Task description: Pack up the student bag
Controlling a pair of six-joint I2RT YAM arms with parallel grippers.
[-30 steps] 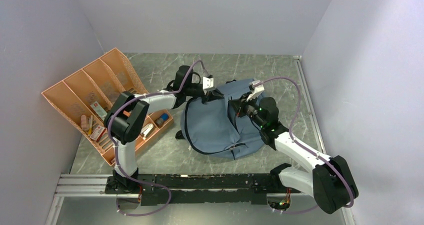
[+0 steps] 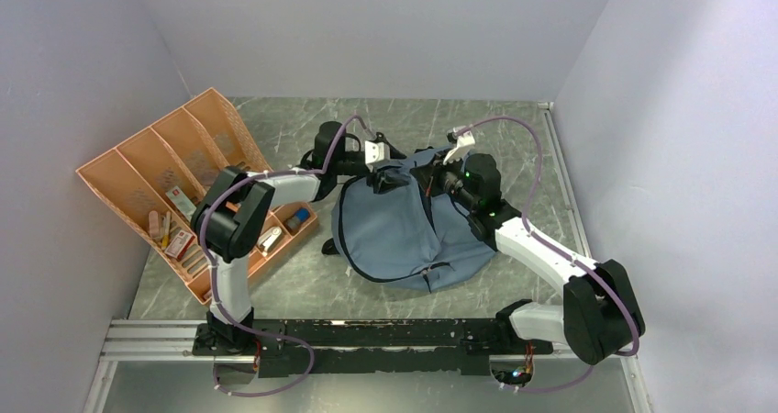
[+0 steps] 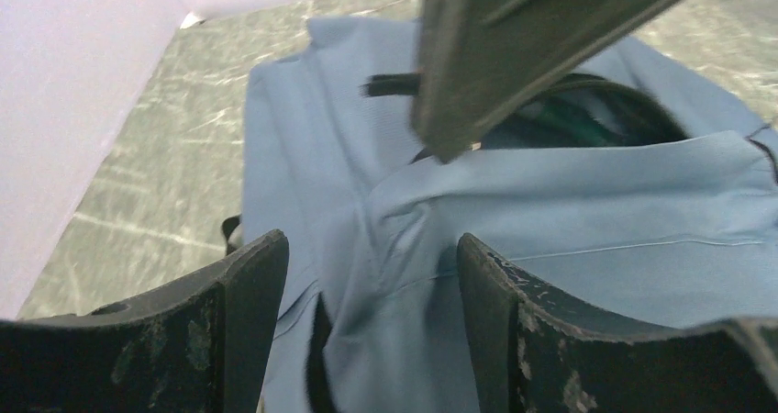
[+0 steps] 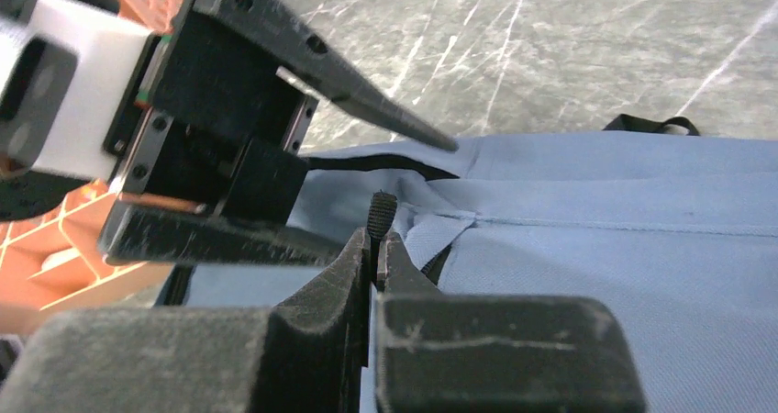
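The blue-grey bag (image 2: pixel 385 229) lies on the table with its black zip edging showing in the top view. My left gripper (image 2: pixel 396 163) stands open above the bag's upper part, its fingers (image 3: pixel 248 312) apart with only bag fabric seen beyond them. Close by on the right is my right gripper (image 2: pixel 417 172), also over the bag. Its fingertips are closed on a thin black strip (image 4: pixel 381 216), whose end pokes out past them; whether it is a zip pull or a strap end is unclear. Behind it, a dark gap in the bag (image 3: pixel 578 124) shows in the left wrist view.
At the left, an orange divided organizer (image 2: pixel 147 147) holds several small items, among them a blue-capped bottle (image 2: pixel 298 217) and a white object (image 2: pixel 270 239). Both grippers are very near each other. Bare marble-patterned table (image 2: pixel 307 284) shows between organizer and bag.
The left gripper has opened from its closed stance, shifting slightly left and back. The right gripper has moved left and towards the back, up to the left gripper. The bag lies nearly the same.
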